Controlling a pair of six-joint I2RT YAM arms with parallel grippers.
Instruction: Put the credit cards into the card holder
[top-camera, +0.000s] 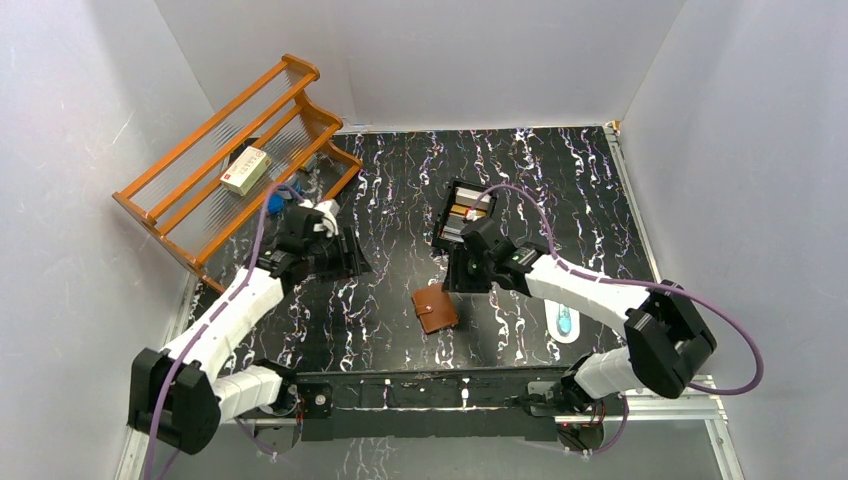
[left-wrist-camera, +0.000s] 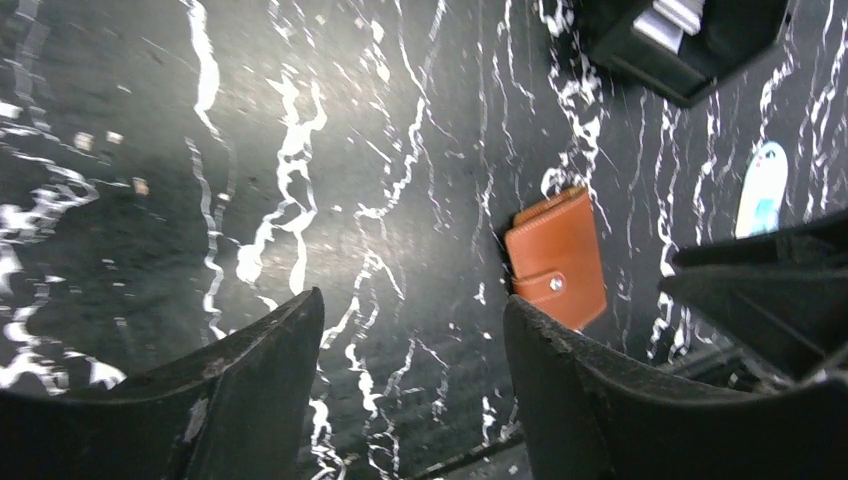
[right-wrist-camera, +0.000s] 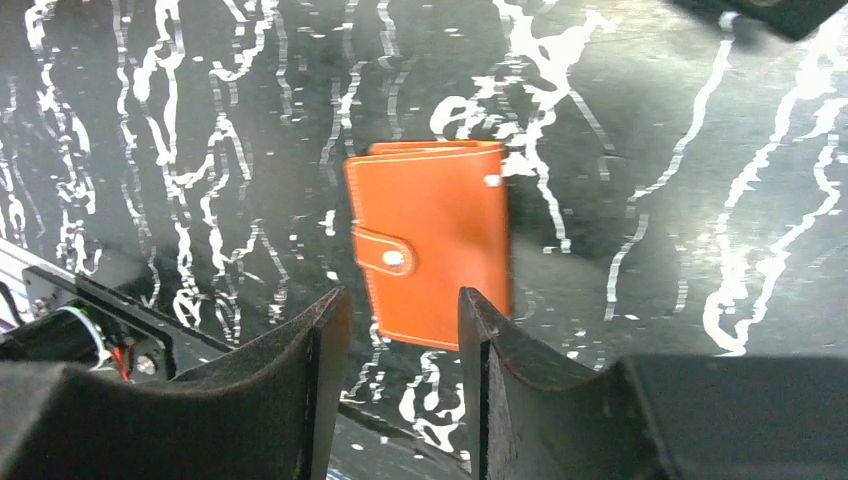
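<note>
A brown leather card holder (top-camera: 434, 309) lies closed with its snap strap on the dark marbled table, near the front middle. In the right wrist view the holder (right-wrist-camera: 440, 235) looks orange, just beyond the fingertips of my right gripper. That gripper is part open with nothing between its fingers. My left gripper is also open and empty, over bare table to the left of the holder (left-wrist-camera: 560, 260). Behind the right arm stands a black box (top-camera: 446, 232) with cards (top-camera: 468, 208) inside.
A wooden rack (top-camera: 295, 100) leans at the back left, holding a pale box (top-camera: 246, 171). A white and blue computer mouse (top-camera: 562, 322) lies at the right. Table space between the left gripper and the holder is clear.
</note>
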